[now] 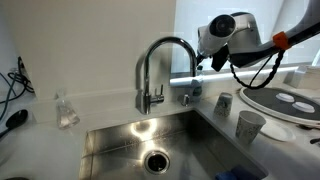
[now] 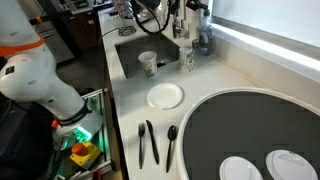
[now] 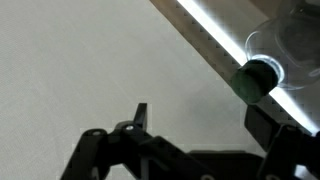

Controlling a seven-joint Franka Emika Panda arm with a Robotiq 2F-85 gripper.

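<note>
My gripper stands open, with bare pale surface showing between its fingers in the wrist view. A clear bottle [image 3: 292, 45] with a dark green cap [image 3: 254, 82] appears at the upper right there, its cap just above the right finger and outside the gap. Whether finger and cap touch, I cannot tell. In the first exterior view, the arm [image 1: 243, 42] reaches in from the right, and the gripper hangs above the counter behind the sink, near a small bottle [image 1: 196, 87].
The steel sink [image 1: 110, 145] with its tall faucet [image 1: 147, 75] lies left of the gripper. Cups [image 1: 249, 125] stand on the counter to its right. A white plate [image 2: 165, 95], a knife [image 2: 153, 137], spoon [image 2: 171, 133] and large dark round tray [image 2: 235, 115] occupy the counter.
</note>
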